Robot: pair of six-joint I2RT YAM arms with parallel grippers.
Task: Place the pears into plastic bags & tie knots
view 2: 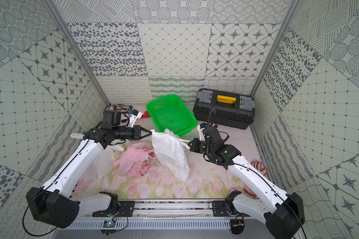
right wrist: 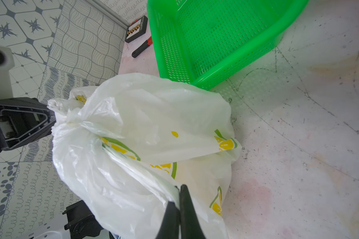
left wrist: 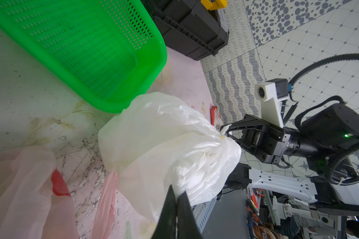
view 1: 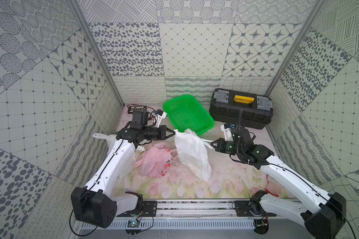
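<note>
A white plastic bag (view 1: 192, 153) with yellow and green print hangs between my two grippers, its top edge pulled sideways. My left gripper (view 1: 174, 133) is shut on the bag's left edge; in the left wrist view the gathered film runs into its fingertips. On the other side my right gripper (view 1: 212, 144) is shut on a twisted strand of the bag (right wrist: 147, 177). No pears can be made out through the film. The green basket (view 1: 189, 113) behind the bag looks empty.
A pink bag (view 1: 156, 160) with red marks lies left of the white one, and another white bag (view 1: 125, 159) sits partly behind my left arm. At the back right stands a black toolbox (view 1: 241, 107). Front right table is mostly clear.
</note>
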